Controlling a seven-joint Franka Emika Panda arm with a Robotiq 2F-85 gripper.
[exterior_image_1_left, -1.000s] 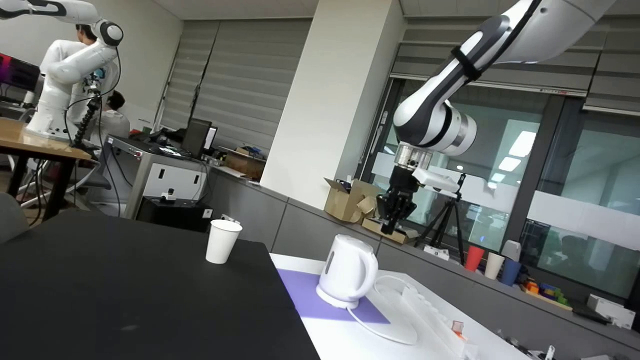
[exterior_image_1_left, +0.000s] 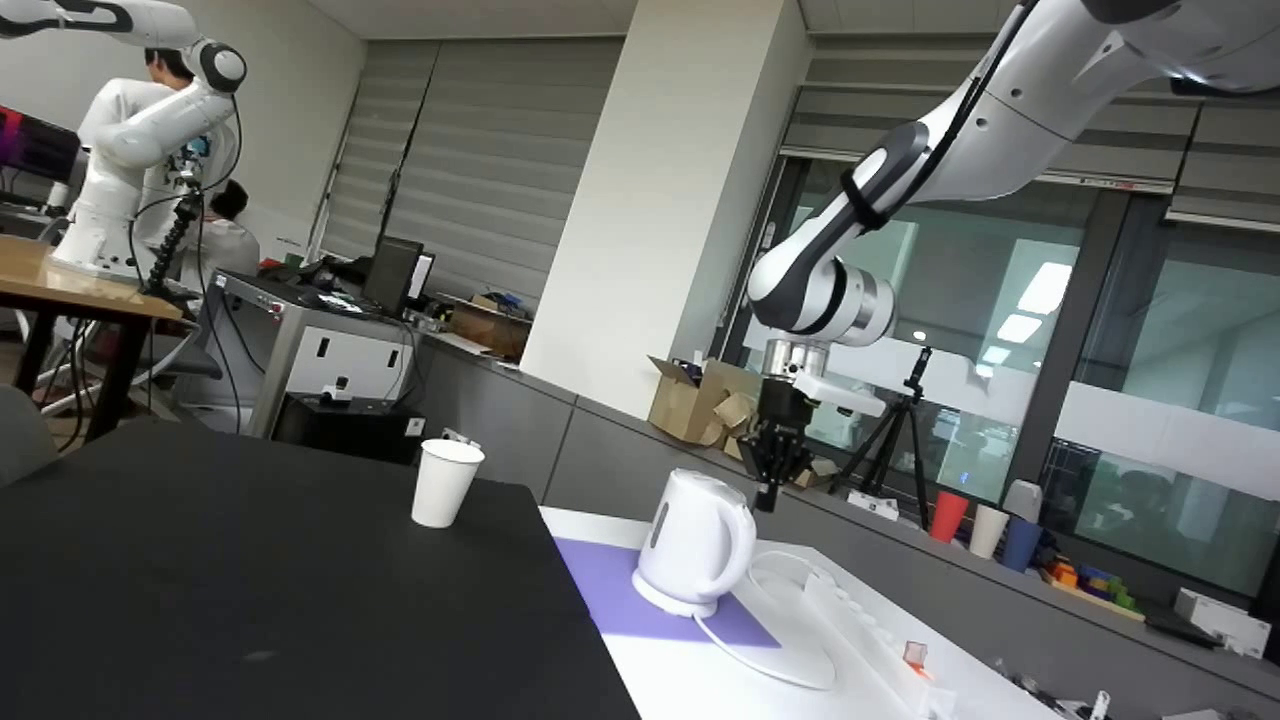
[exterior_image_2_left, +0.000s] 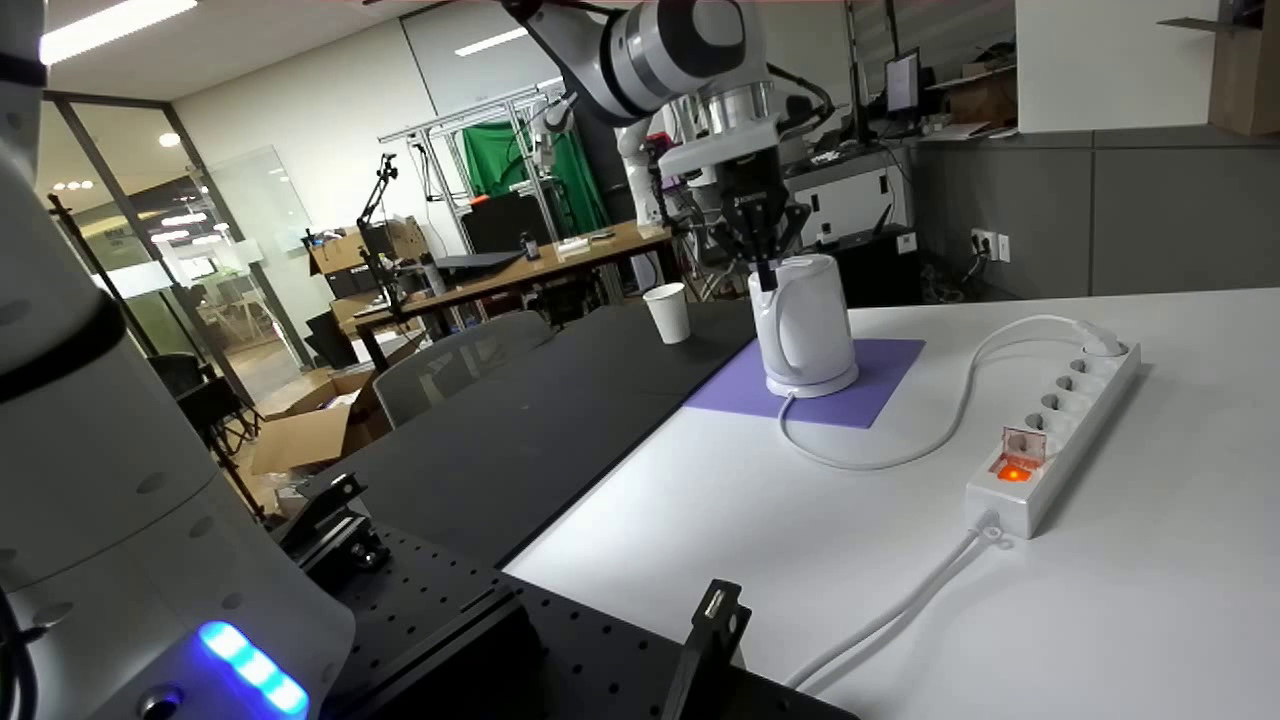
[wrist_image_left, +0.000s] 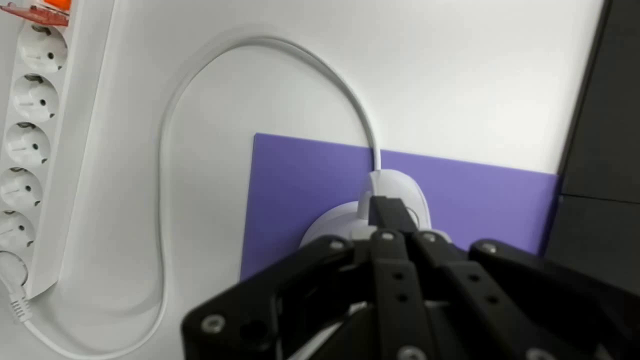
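Observation:
A white electric kettle (exterior_image_1_left: 692, 540) stands upright on a purple mat (exterior_image_2_left: 882, 366) on the white table. My gripper (exterior_image_1_left: 764, 498) is shut, pointing down close beside the top of the kettle's handle (exterior_image_1_left: 740, 542), and nothing shows between its fingers. From exterior view 2 the gripper (exterior_image_2_left: 765, 278) overlaps the kettle's (exterior_image_2_left: 816, 318) upper edge. In the wrist view the black fingers (wrist_image_left: 390, 216) hide much of the kettle (wrist_image_left: 399, 186) below; whether they touch it I cannot tell.
A white power strip (exterior_image_2_left: 1062, 420) with a lit orange switch lies on the table, joined to the kettle by a looping white cord (exterior_image_2_left: 936, 446). On the black table (exterior_image_1_left: 264, 576) stands a white paper cup (exterior_image_1_left: 445, 482). The front of the white table is crossed by the power strip's white cable.
My gripper has come down and slightly left in exterior view 1, from above and beyond the kettle to beside its top. Kettle and cup stand where they were.

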